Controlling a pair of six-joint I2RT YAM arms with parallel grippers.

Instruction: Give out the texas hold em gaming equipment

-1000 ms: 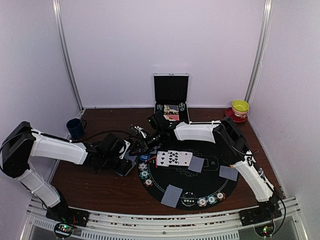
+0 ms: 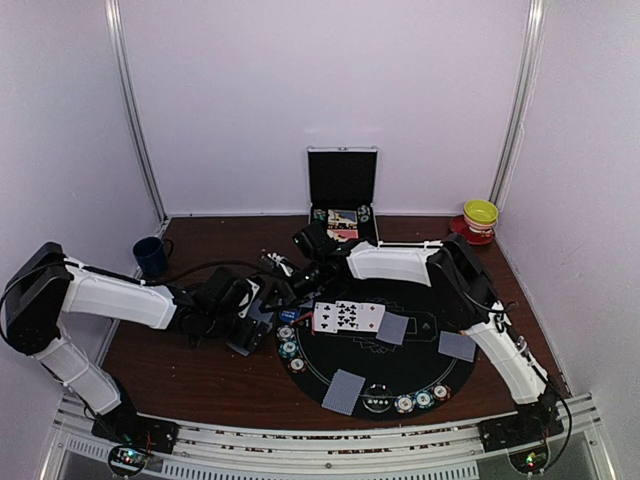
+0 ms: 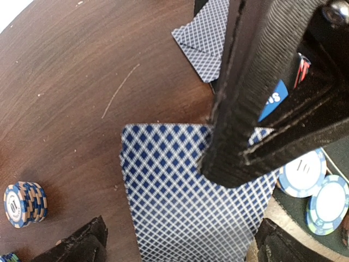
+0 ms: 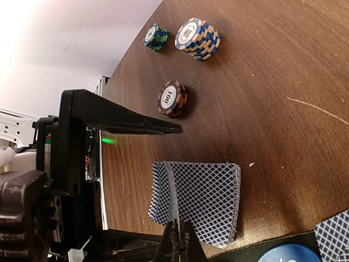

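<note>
A deck of blue-checked cards lies on the wood beside the mat, seen closely in both wrist views. My left gripper is open, with its fingers on either side of the deck. My right gripper is shut at the deck's top. In the right wrist view a thin bowed card edge runs up to its fingertips, so a top card looks pinched there. In the top view the two grippers meet left of the mat and partly hide the deck. Dealt cards lie face down on the black mat.
Face-up cards lie mid-mat. Chips line its rim. Chip stacks stand on the wood near the left gripper. An open case is at the back, a blue mug at left, bowls at right.
The right gripper has shifted very slightly around the deck. Left arm, mat and dealt cards look the same.
</note>
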